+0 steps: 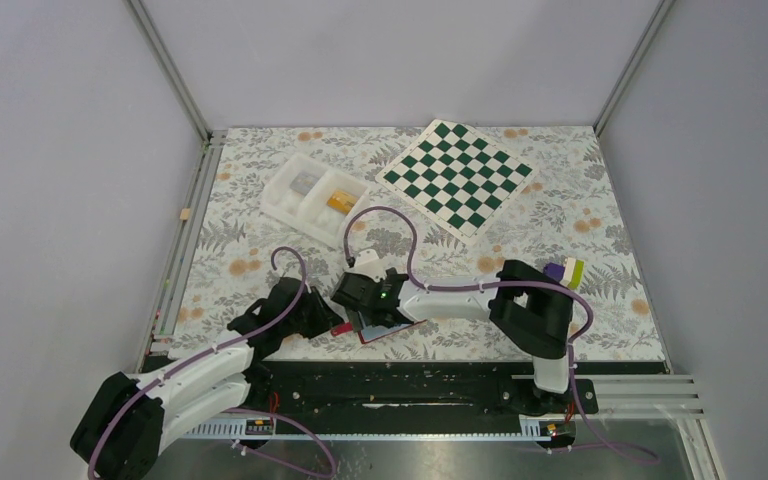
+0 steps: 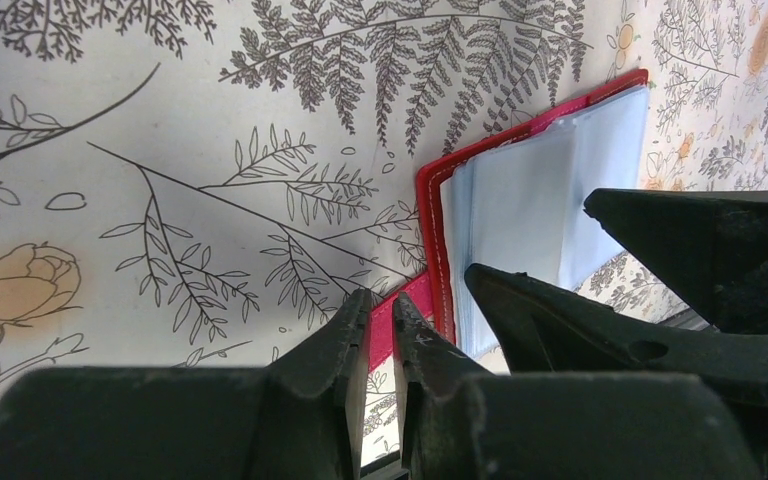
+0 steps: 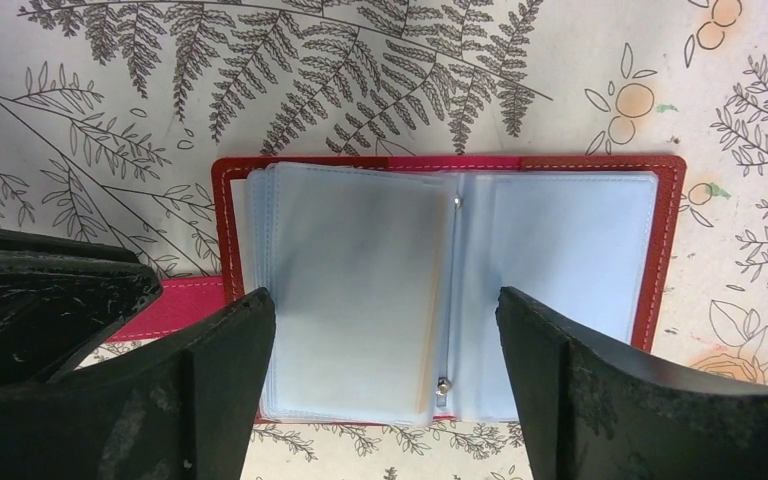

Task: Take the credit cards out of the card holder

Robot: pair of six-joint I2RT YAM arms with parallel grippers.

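Lying unfolded on the table is the card holder point(image 3: 667, 230), red-edged with pale blue clear sleeves point(image 3: 355, 290). Its red strap point(image 3: 185, 305) sticks out to the left. No separate card can be made out inside the sleeves. My right gripper is open over the holder, its fingers spanning the left stack of sleeves and part of the right one. At the strap stands my left gripper, a narrow gap between its fingertips with the red strap point(image 2: 385, 330) showing through. Whether they touch the strap is unclear. In the top view, the right arm hides much of the holder.
A white divided tray point(image 1: 310, 222) with a grey item and an orange one stands at the back left. Behind the arms lies a green checkered board point(image 1: 460, 180). A small purple-and-yellow block point(image 1: 575, 272) sits far right. Both grippers are close together.
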